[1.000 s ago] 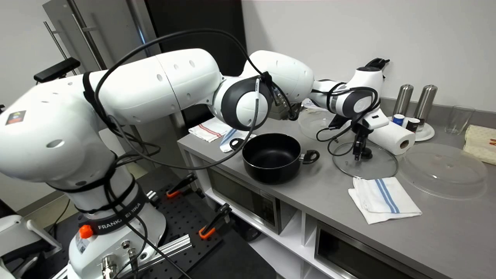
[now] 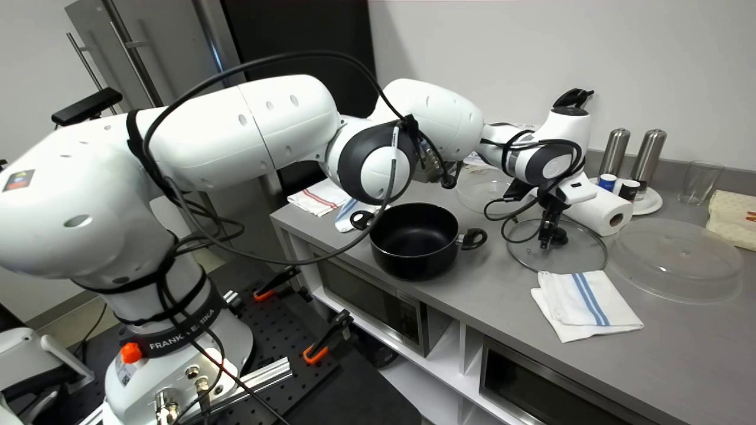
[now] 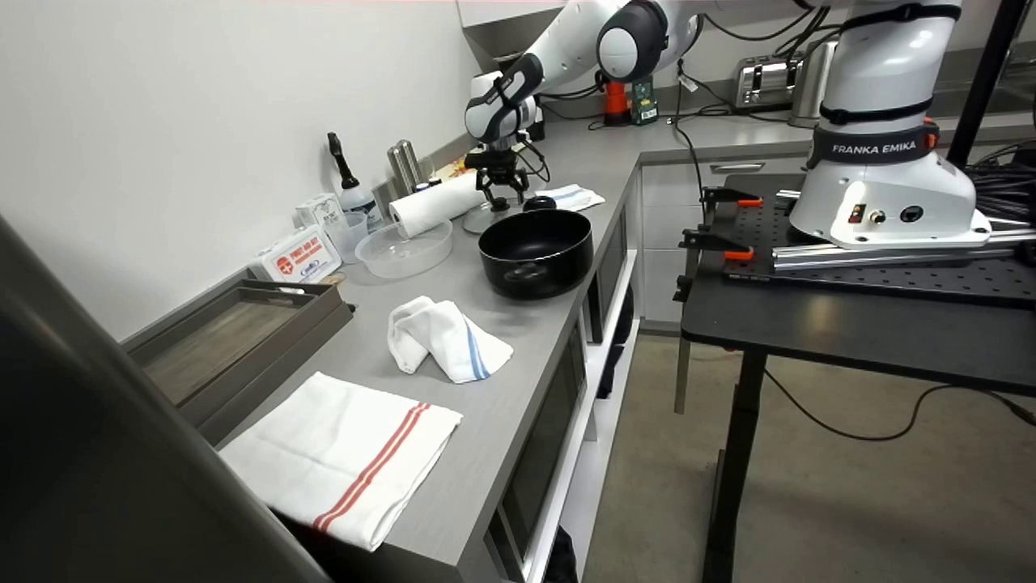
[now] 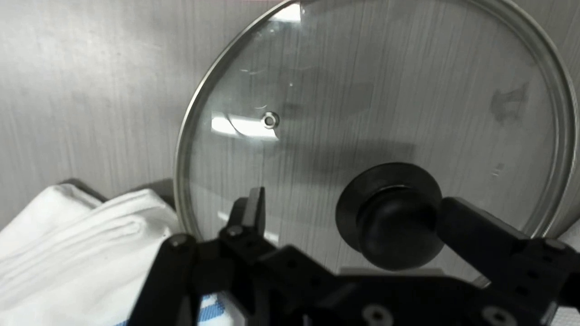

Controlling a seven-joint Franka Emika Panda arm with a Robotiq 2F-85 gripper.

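Observation:
A round glass lid with a steel rim lies flat on the grey counter. Its black knob shows between my gripper's spread fingers, closer to the right finger than to the left finger. My gripper is open and points down over the lid; whether the right finger touches the knob I cannot tell. In exterior view 1 the gripper stands low over the lid. To the left of it, a black pot sits uncovered near the counter's front edge.
A folded white towel with blue stripes lies against the lid's front side. Behind the lid is a paper towel roll, and a clear plastic cover lies to its right. Bare counter separates pot and lid.
My wrist has shifted slightly to the right in exterior view 1. Lid, pot and towel stay where they were.

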